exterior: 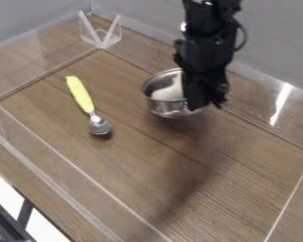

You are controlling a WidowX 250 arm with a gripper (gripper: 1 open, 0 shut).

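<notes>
My black gripper point(204, 90) hangs over the right side of a metal pot point(167, 107) at the back centre, its tips at the pot's rim. A white, rounded object point(169, 90) lies in the pot, partly hidden by the gripper. The gripper's fingers are dark and blurred, and whether anything is between them cannot be made out. A yellow-handled tool point(80, 95) with a metal head lies on the wooden surface at the left.
A clear plastic holder point(99, 35) stands at the back left. Transparent walls border the wooden work surface point(141, 189). The front and middle of the surface are bare.
</notes>
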